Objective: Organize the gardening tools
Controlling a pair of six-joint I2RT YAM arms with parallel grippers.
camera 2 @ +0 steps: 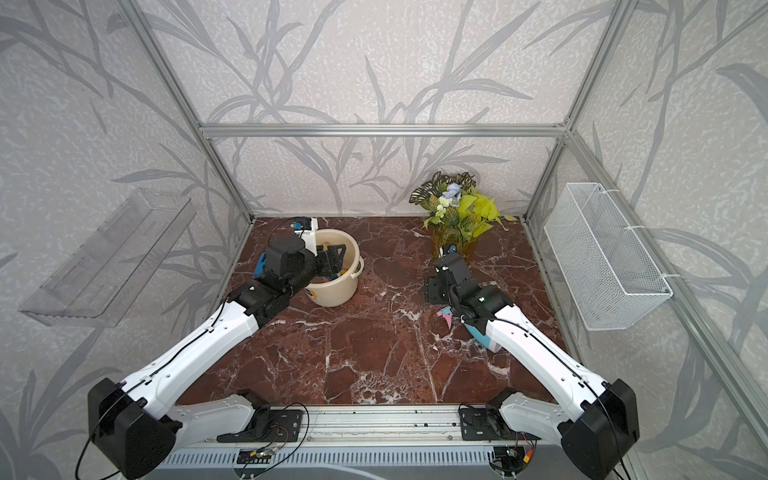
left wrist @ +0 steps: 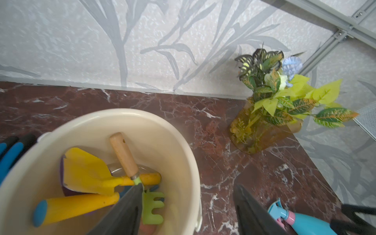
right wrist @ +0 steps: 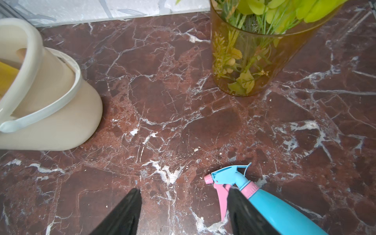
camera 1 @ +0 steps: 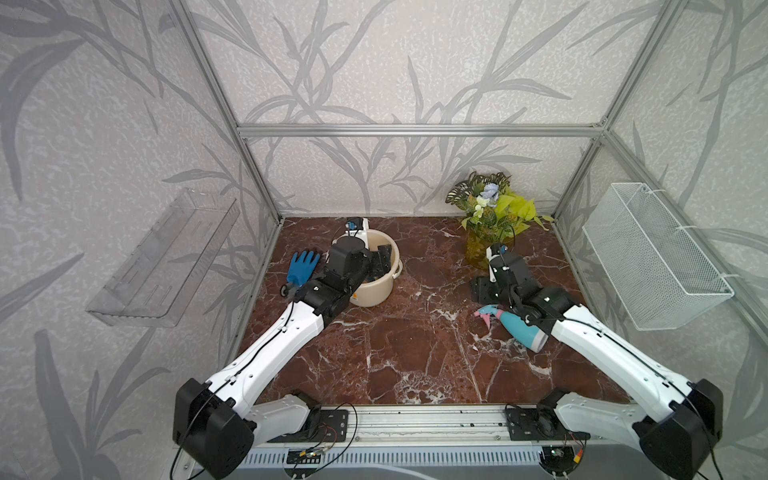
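Observation:
A cream bucket point(left wrist: 180, 156) at the left of the table holds yellow-handled tools, a yellow scoop point(left wrist: 84, 168) and a green rake point(left wrist: 150, 213) with a wooden handle. My left gripper hangs over the bucket, its blurred fingers apart with nothing seen between them. A blue-black glove point(camera 1: 300, 270) lies left of the bucket. On the right, a turquoise spray bottle point(right wrist: 282, 211) with a pink trigger lies on its side, and my right gripper is open above the table at its nozzle end.
A plant in an amber pot point(right wrist: 250, 62) stands at the back right. A clear tray point(camera 1: 160, 264) hangs on the left wall, a white mesh basket point(camera 1: 648, 256) on the right wall. The middle of the table point(camera 1: 416, 352) is clear.

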